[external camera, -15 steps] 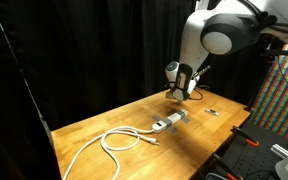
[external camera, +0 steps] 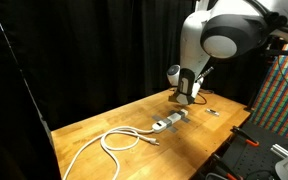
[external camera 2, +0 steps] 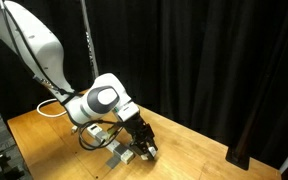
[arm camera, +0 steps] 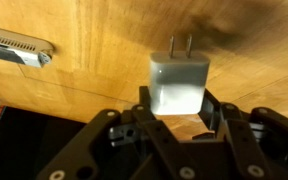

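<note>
A white plug adapter (arm camera: pixel 178 86) with two metal prongs is held in my gripper, its prongs pointing away from the hand. The dark fingers (arm camera: pixel 144 99) close on its sides. In exterior view 1 the gripper (external camera: pixel 182 98) is low over the far right part of the table; the adapter is too small to tell apart there. In exterior view 2 the gripper (external camera 2: pixel 148 148) is in plain view below the white arm. A white power strip (external camera: pixel 169 122) lies on the wooden table, nearer the camera than the gripper in exterior view 1.
The power strip's white cord (external camera: pixel 112 142) loops across the left side of the table. A pale ribbed object (arm camera: pixel 16 45) with a metal tip lies apart from the adapter. Small items (external camera: pixel 212 112) rest near the right edge. Bare wood (external camera 2: pixel 199 158) spreads beside the gripper.
The arm's white wrist section has shifted slightly toward the camera and lower. The power strip and cord have not moved.
</note>
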